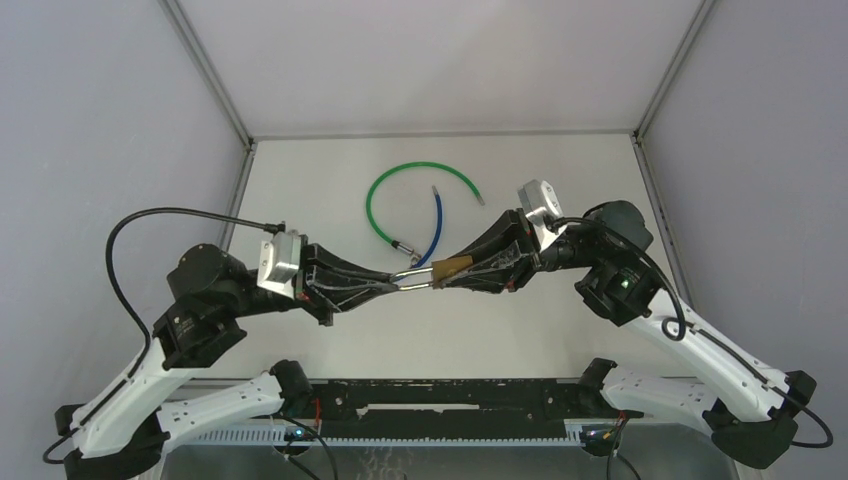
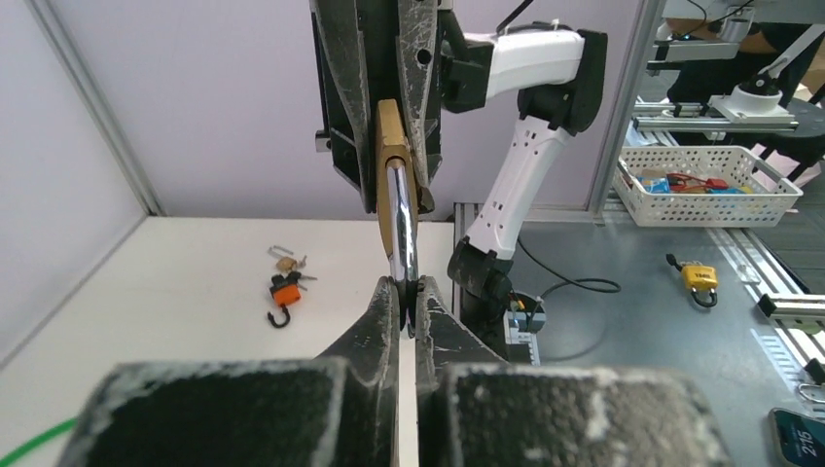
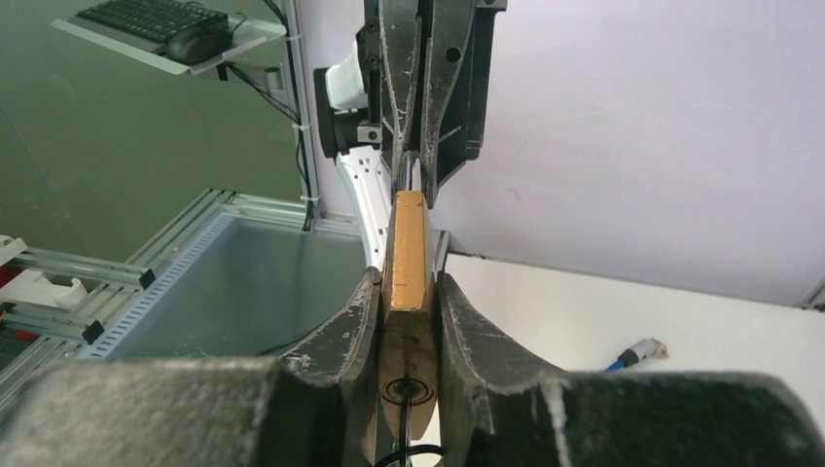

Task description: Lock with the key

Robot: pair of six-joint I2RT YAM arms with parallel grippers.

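Observation:
A brass padlock with a silver U-shaped shackle is held level between my two grippers. My right gripper is shut on its body, with a finger against each broad side. From the left, my left gripper is shut on the shackle's far bend, which shows as a thin silver strip between its fingertips. Both shackle legs appear to meet the body. In the right wrist view, a dark key seen edge-on stands at the keyhole, with a black ring at its lower end. How deep it sits cannot be told.
A green hose and a blue hose lie on the white table behind the grippers. In the left wrist view, several small padlocks, one orange, lie on the table. A white basket and a yellow padlock stand off to the right.

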